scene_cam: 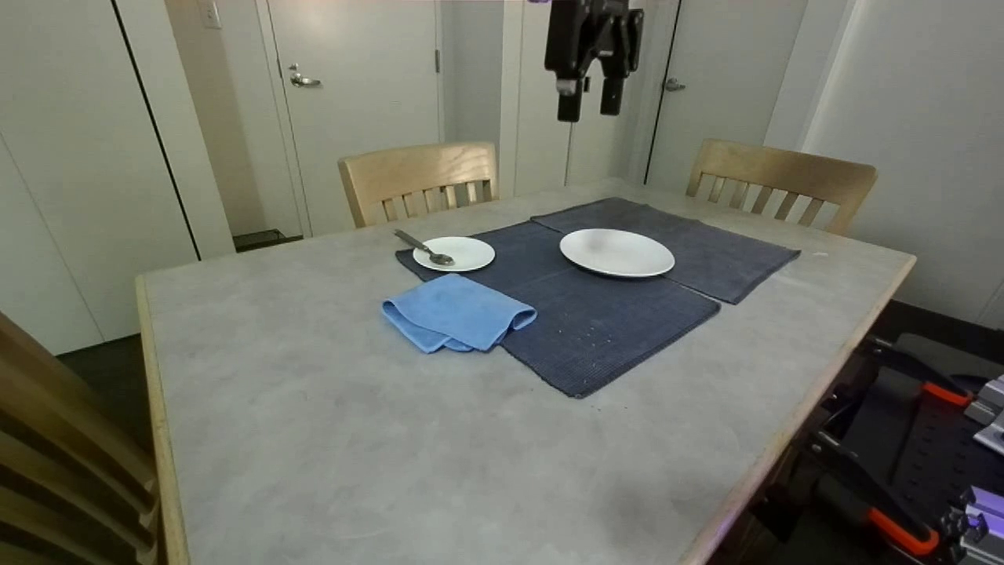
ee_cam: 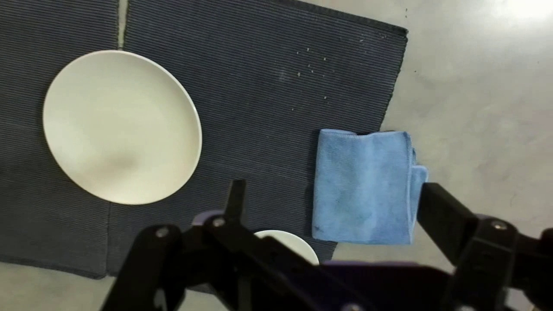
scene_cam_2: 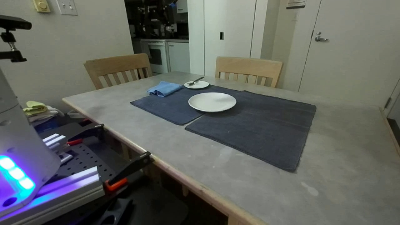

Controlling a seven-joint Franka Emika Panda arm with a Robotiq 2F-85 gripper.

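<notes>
High above the table hangs my gripper [scene_cam: 591, 117], open and empty. From the wrist view its fingers [ee_cam: 236, 201] stand wide apart, well over the surface. Below, a folded blue cloth [ee_cam: 365, 189] lies partly on a dark placemat [ee_cam: 259, 88] and partly on the bare table. The large white plate [scene_cam: 617, 253] spans the seam between two placemats. A small white plate [scene_cam: 475, 253] holds a spoon [scene_cam: 435, 254], its handle over the rim. In the wrist view my gripper covers most of that small plate [ee_cam: 291, 243], and the spoon is hidden.
Grey tabletop [scene_cam: 311, 433] is clear toward exterior view 1's camera. A few crumbs [ee_cam: 311, 66] dot the placemat near the cloth. Wooden chairs [scene_cam: 423, 174] stand at the table's edges. Clamps [scene_cam_2: 129, 172] sit along the robot's side.
</notes>
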